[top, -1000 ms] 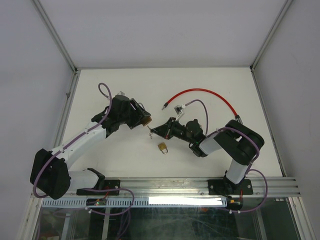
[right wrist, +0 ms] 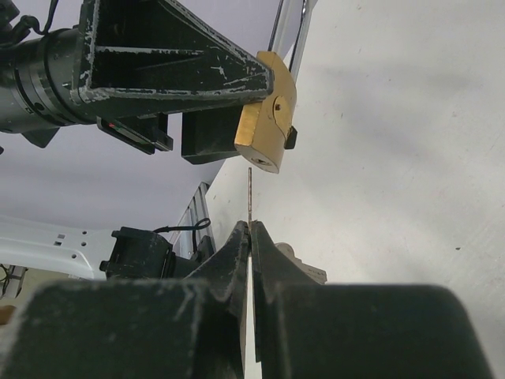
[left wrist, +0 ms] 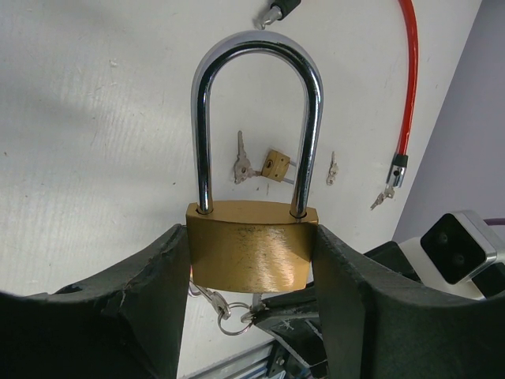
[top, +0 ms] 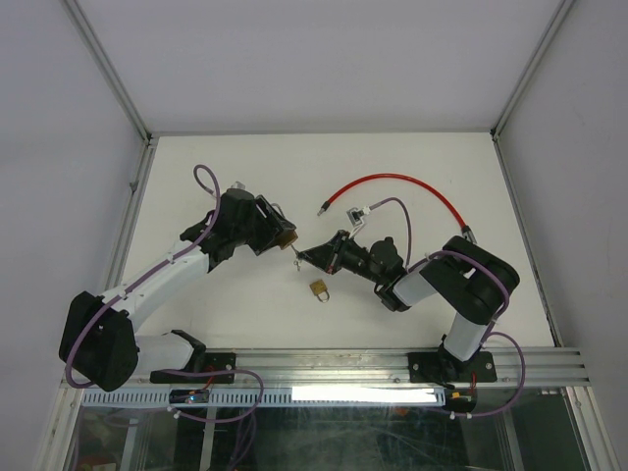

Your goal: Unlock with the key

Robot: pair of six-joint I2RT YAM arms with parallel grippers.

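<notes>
A large brass padlock [left wrist: 251, 246] with a long steel shackle [left wrist: 257, 41] is pinched between the fingers of my left gripper [top: 285, 235], its shackle shut. My right gripper is shut on a thin key [right wrist: 250, 193], seen edge-on in the right wrist view and pointing up toward the padlock's underside. A small gap shows between the key's tip and the brass body [right wrist: 267, 130]. Below the padlock, a ring [left wrist: 233, 319] with another key hangs beside my right gripper's tip in the left wrist view.
A small brass padlock [top: 319, 287] lies on the white table below the grippers, with loose keys [left wrist: 242, 162] near it in the left wrist view. A red cable lock [top: 404, 178] curves across the back right. The table's far left is clear.
My right gripper has shifted very slightly to the right with its key. The left gripper and the large padlock look unmoved.
</notes>
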